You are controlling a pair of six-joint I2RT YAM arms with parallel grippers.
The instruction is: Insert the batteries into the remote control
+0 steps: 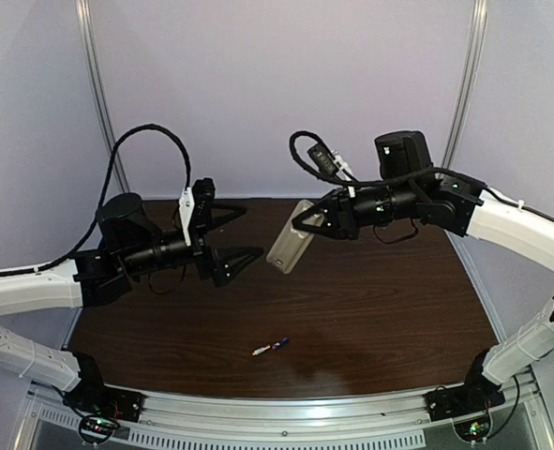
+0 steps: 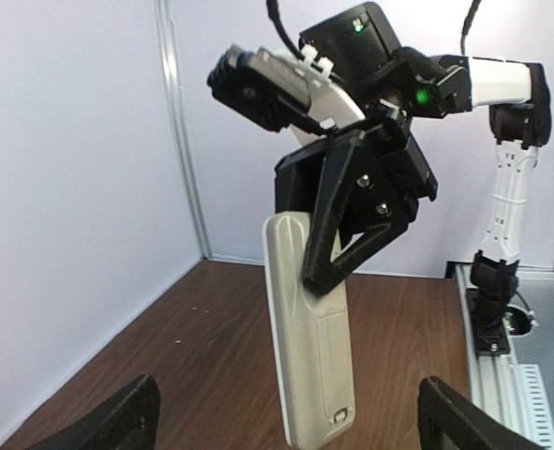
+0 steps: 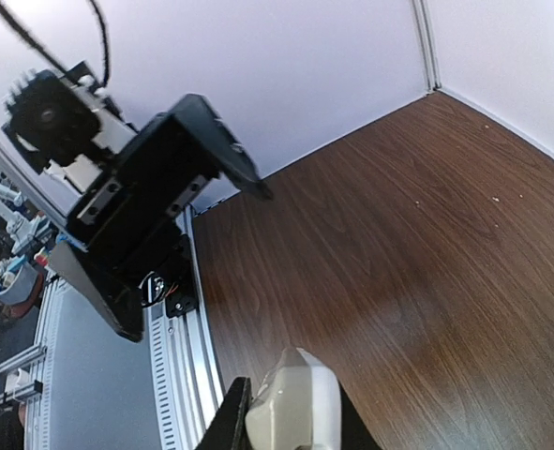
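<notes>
My right gripper (image 1: pixel 306 217) is shut on the beige remote control (image 1: pixel 288 246), holding it by one end above the table, tilted. The left wrist view shows the remote (image 2: pixel 316 366) hanging long-side down, a panel on its face toward that camera. My left gripper (image 1: pixel 247 236) stands open just left of it, fingers empty and apart from the remote. On the table, toward the front middle, two small batteries (image 1: pixel 270 347) lie end to end, one whitish and one blue.
The dark wood table (image 1: pixel 380 328) is otherwise clear, bounded by pale walls at the back and sides and a metal rail (image 1: pixel 286 405) along the front.
</notes>
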